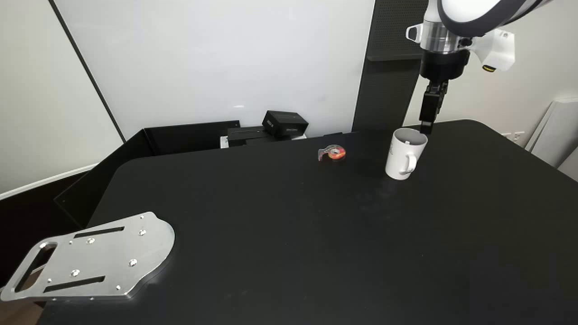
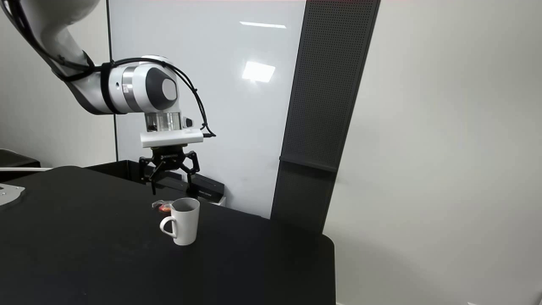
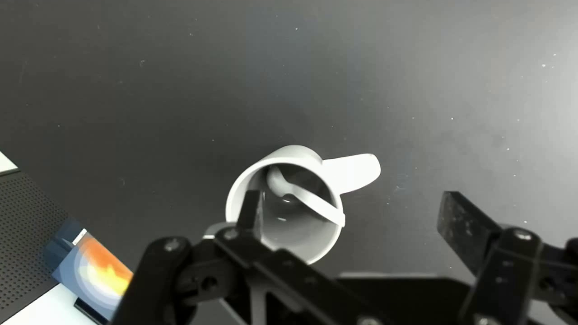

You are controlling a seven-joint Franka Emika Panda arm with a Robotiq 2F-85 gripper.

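A white mug [image 1: 401, 157] stands upright on the black table, its handle on the near side in exterior view 1. Inside it leans a white spoon [image 3: 311, 200], one end against the rim close to the handle. My gripper [image 2: 171, 192] hangs just above mug height, fingers pointing down and spread apart, with nothing between them. From the wrist, one finger [image 3: 250, 214] overlaps the mug's [image 3: 236, 201] left part, while the other finger [image 3: 460, 230] is over bare table to the right. Contact with the mug cannot be made out.
An orange-red tape dispenser [image 1: 335, 152] lies left of the mug in exterior view 1. At the front left is a metal plate [image 1: 108, 254] with slots. Black boxes [image 1: 285, 123] sit behind the back edge. Most of the table [image 1: 303, 233] is clear.
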